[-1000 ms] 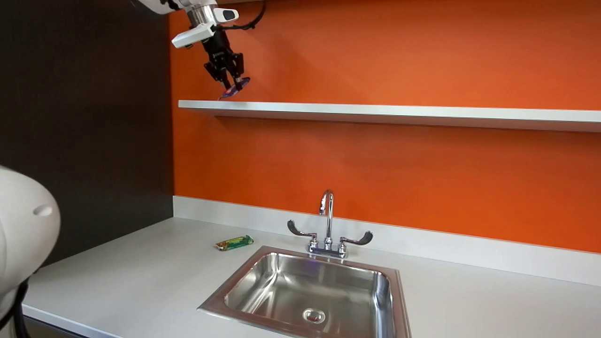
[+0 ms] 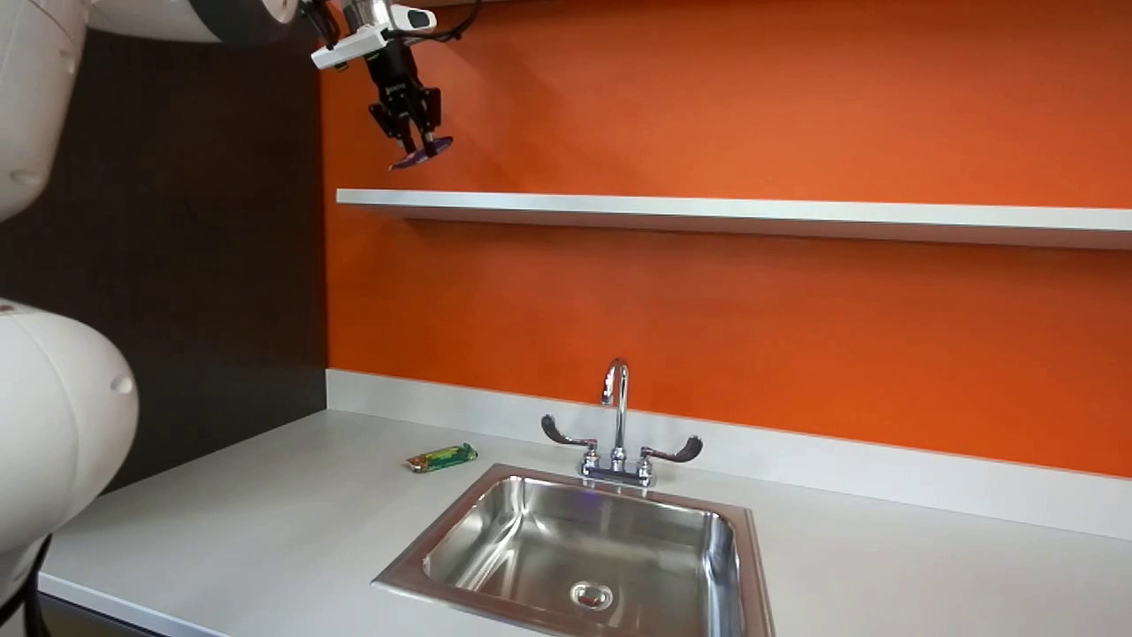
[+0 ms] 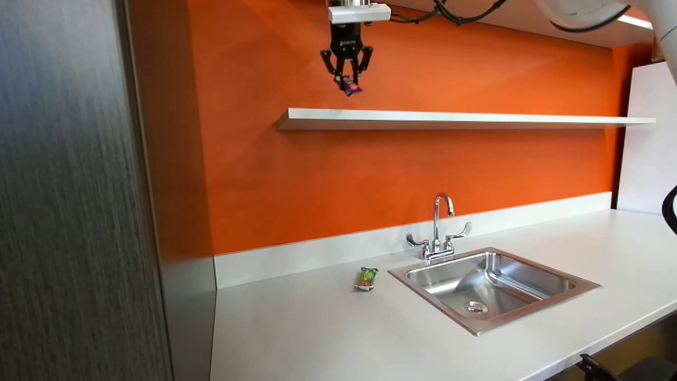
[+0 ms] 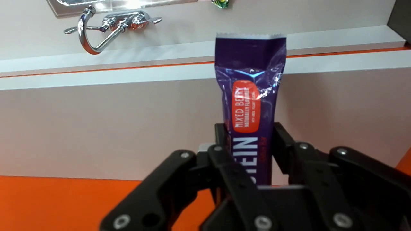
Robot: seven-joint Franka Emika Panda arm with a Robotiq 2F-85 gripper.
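A purple bar in a shiny wrapper with a red "mixed berry" label (image 4: 245, 106) is pinched between the fingers of my gripper. From outside, the gripper (image 2: 420, 149) hangs high at the left, above the left end of the white shelf (image 2: 722, 211). The purple bar (image 3: 352, 88) sticks out from the fingertips, tilted, and appears apart from the shelf. On the counter left of the sink lies a green wrapped bar (image 2: 440, 457), seen also as a green wrapper (image 3: 366, 278) in the second exterior view.
The steel sink (image 2: 760, 573) is empty, with a chrome faucet (image 2: 620, 409) behind it. A dark side wall (image 2: 212, 234) bounds the left. The visible top of the shelf is bare, and the counter (image 2: 265, 510) is otherwise clear.
My gripper has moved up and slightly left, carrying the purple bar higher off the shelf. More of the white arm now shows at the left. The green bar has stayed put.
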